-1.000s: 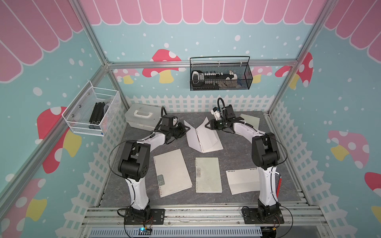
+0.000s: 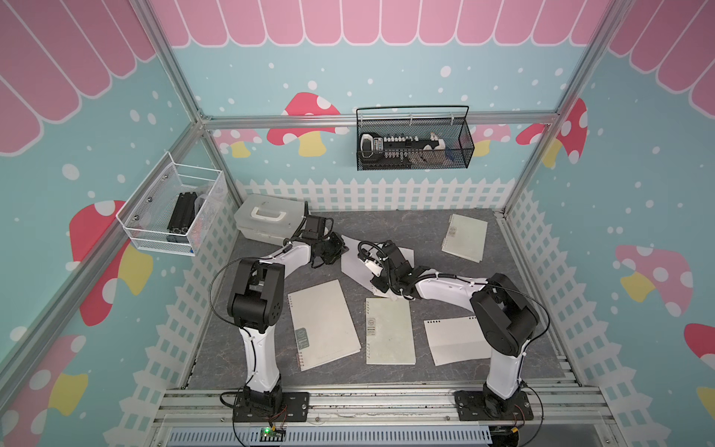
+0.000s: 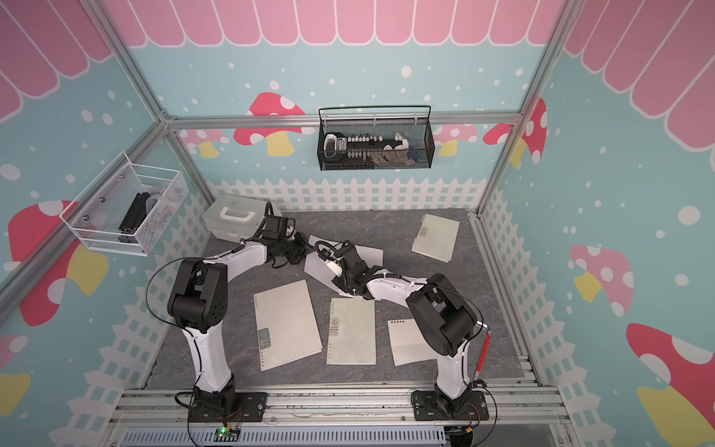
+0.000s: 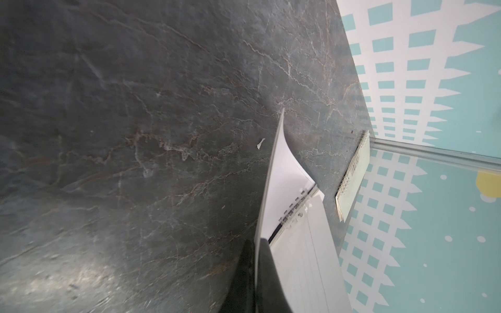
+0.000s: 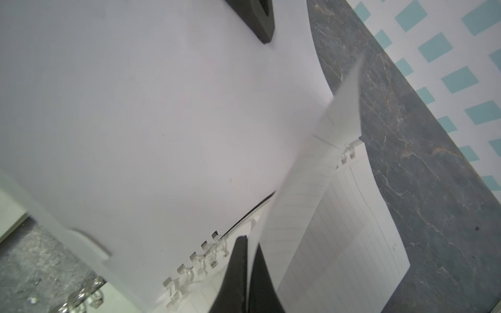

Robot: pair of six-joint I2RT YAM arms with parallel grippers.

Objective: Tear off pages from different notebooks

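Note:
An open spiral notebook (image 5: 360, 208) lies at the back middle of the table, lined pages facing up. My left gripper is shut on the raised white cover (image 4: 284, 187) and holds it up at the left. One of its fingers (image 5: 261, 23) shows against that cover in the right wrist view. A lined page (image 5: 310, 177) stands up between the fingers of my right gripper, which is shut on it low over the rings. The page's far end is blurred and lifted at the rings (image 5: 348, 152); its near end is hidden.
A large notebook (image 2: 324, 324) and a green one (image 2: 389, 331) lie closed in front. A loose sheet (image 2: 455, 341) lies front right, another notebook (image 2: 464, 238) back right. A grey toolbox (image 2: 269, 217) stands back left. Bare table lies right of the open notebook.
My right gripper has swept the page left and toward the front. The open notebook has turned slightly, and the green notebook has shifted a little toward the front. The left gripper has barely moved.

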